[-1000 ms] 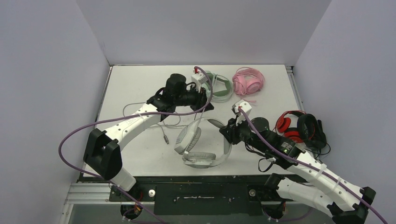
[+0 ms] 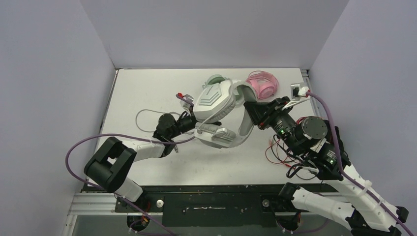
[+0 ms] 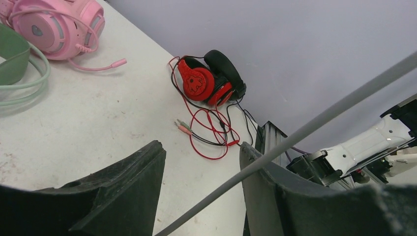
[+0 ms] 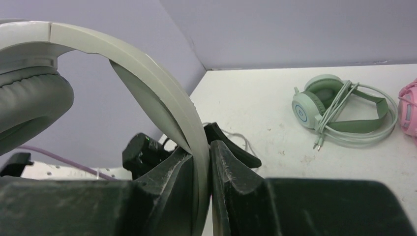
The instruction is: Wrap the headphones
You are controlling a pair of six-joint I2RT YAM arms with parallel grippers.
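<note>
White headphones (image 2: 212, 100) hang raised over the middle of the table, tilted, their ear cups toward the left. My right gripper (image 2: 253, 109) is shut on the headband (image 4: 164, 93), which runs between its fingers in the right wrist view. Close to the left ear cup is my left gripper, open; its fingertips are partly hidden in the top view. A light grey cord (image 3: 314, 125) slants across the left wrist view, in front of its right finger. On the table at left lies a loop of light cable (image 2: 139, 118).
Green headphones (image 4: 307, 105) with bundled cord and pink headphones (image 2: 266, 88) lie at the back. Red and black headphones (image 3: 199, 81) sit at the right edge, with loose red and black cables (image 3: 216, 130) beside them. The table's front middle is clear.
The right gripper has risen with the white headphones, moving back and right in the top view. The left gripper has come down from near the green headphones toward the left ear cup.
</note>
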